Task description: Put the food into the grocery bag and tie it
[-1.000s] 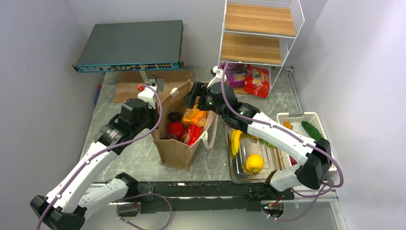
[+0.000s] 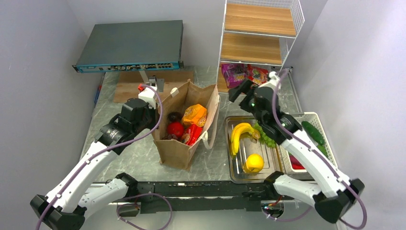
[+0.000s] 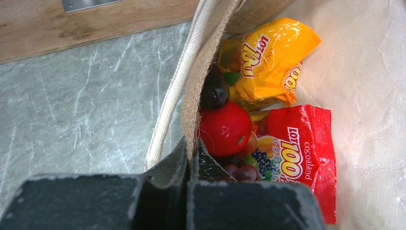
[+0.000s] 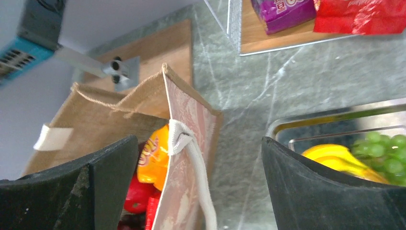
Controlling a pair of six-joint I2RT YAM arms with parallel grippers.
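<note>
A brown grocery bag [image 2: 173, 154] stands open left of centre. Inside it lie an orange snack packet [image 3: 275, 57], a red packet [image 3: 299, 143], a round red fruit [image 3: 225, 128] and a dark fruit [image 3: 214, 91]. My left gripper is shut on the bag's rim [image 3: 192, 96] at its left side, beside the white handle. Over the counter between bag and rack, my right gripper hangs open with nothing between its fingers. Purple [image 2: 233, 75] and red [image 2: 257, 74] packets rest on the rack's lowest shelf. Bananas [image 2: 238, 136], green grapes [image 2: 265, 135] and a yellow fruit [image 2: 254, 163] sit in the metal tray [image 2: 231, 165].
The white basket [image 2: 313, 116] at right contains a cucumber [image 2: 313, 132] and red produce. Behind stands the wire rack [image 2: 252, 47]; a dark flat box [image 2: 134, 44] overhangs the back left. Bare grey counter [image 2: 215, 165] separates bag and tray.
My right gripper has moved right, away from above the bag toward the packets on the rack. The left arm and the bag's contents look unmoved.
</note>
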